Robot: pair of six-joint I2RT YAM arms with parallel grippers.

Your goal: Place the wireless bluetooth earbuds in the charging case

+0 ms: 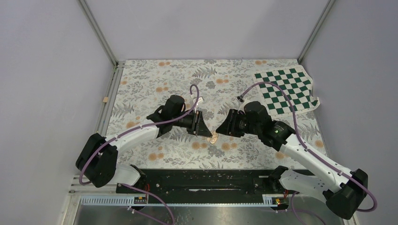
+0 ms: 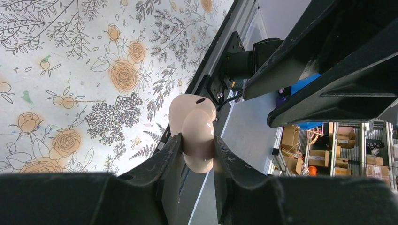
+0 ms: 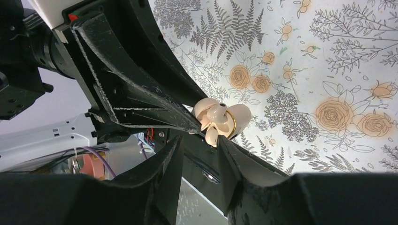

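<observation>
A cream charging case [image 1: 213, 138] is held off to the front of centre by my left gripper, shut on it. In the right wrist view the case [image 3: 240, 117] shows its open lid and earbud-shaped parts inside, against the left gripper's black fingers. My right gripper stands part open just beside the case, its fingertips below it in that view with nothing visible between them; in the top view it is to the case's right.
The patterned mat [image 1: 155, 79] is mostly clear around both grippers. A green checkered board [image 1: 286, 89] lies at the back right. The dark table edge runs along the front.
</observation>
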